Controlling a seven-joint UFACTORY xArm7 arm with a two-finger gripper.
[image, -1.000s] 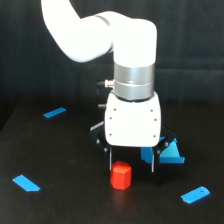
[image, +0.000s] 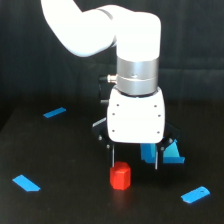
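Observation:
A red block (image: 120, 176) sits on the dark table, low and a little right of the middle of the view. Just above and behind it hangs my white gripper (image: 134, 163), pointing down. Its two thin fingers are spread wide, and nothing shows held between them. The left finger (image: 112, 155) appears close to the block's upper left; whether they touch I cannot tell. Behind the right finger stands a blue object (image: 172, 153), partly hidden by the gripper.
Blue strips lie flat on the table: one at the left front (image: 26, 183), one at the right front (image: 195, 194) and another at the left back (image: 55, 112). Bare dark table lies on the left between the strips. The background is a dark curtain.
My gripper has shifted slightly to the right and a little higher in the view. The red block and the blue pieces look unmoved.

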